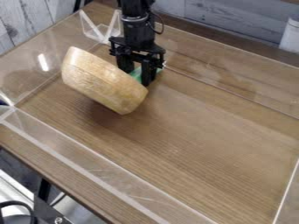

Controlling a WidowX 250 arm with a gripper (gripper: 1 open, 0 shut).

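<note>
A large tan wooden bowl (100,80) is held tilted on its side over the left part of the table. Behind it, the black robot arm (136,26) reaches down to my gripper (136,61), whose fingertips are largely hidden by the bowl and by a green object (139,74) just behind the bowl's upper right. The gripper is shut on the bowl in that spot.
The wooden table (198,149) is clear across the right and front. A white cylinder (292,35) stands at the back right edge. Clear plastic-looking pieces lie along the left edge, and dark cables hang at the lower left.
</note>
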